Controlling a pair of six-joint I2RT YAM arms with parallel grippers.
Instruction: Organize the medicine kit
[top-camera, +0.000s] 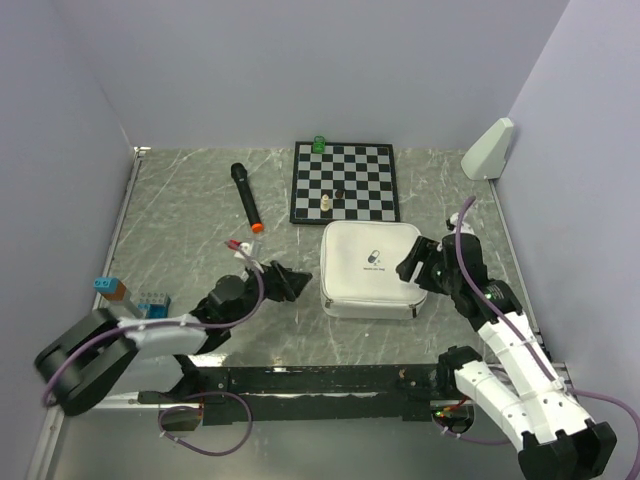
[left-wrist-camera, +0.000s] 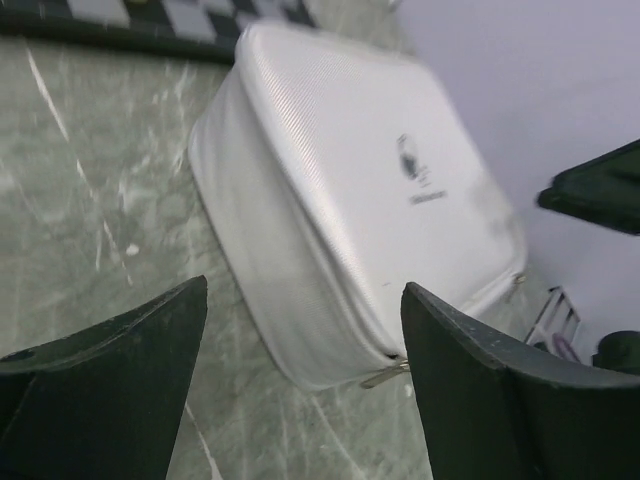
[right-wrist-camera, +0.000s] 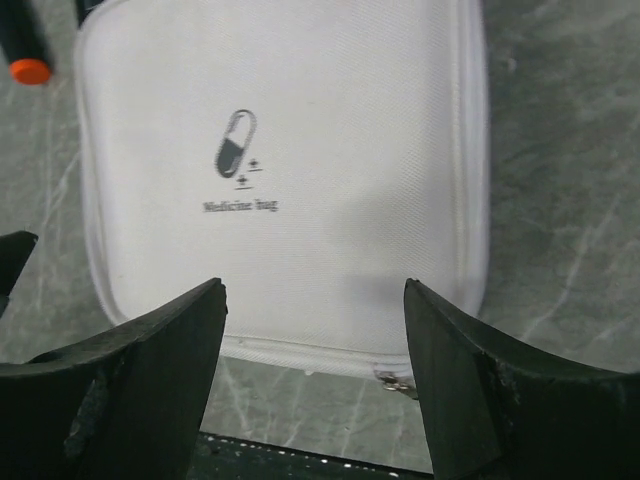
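The white medicine bag (top-camera: 369, 268), printed with a pill and "Medicine bag", lies unzipped, its lid down, at the front centre of the marble table. My left gripper (top-camera: 294, 283) is just left of it, fingers apart and empty; in the left wrist view the bag's side (left-wrist-camera: 270, 280) is beyond the fingers. My right gripper (top-camera: 412, 265) is over the bag's right part, fingers apart with the bag's top (right-wrist-camera: 280, 200) showing beyond them.
A checkerboard (top-camera: 366, 183) with small pieces stands behind the bag. A microphone (top-camera: 244, 197) lies back left, coloured blocks (top-camera: 114, 295) at far left, a white device (top-camera: 488, 148) back right.
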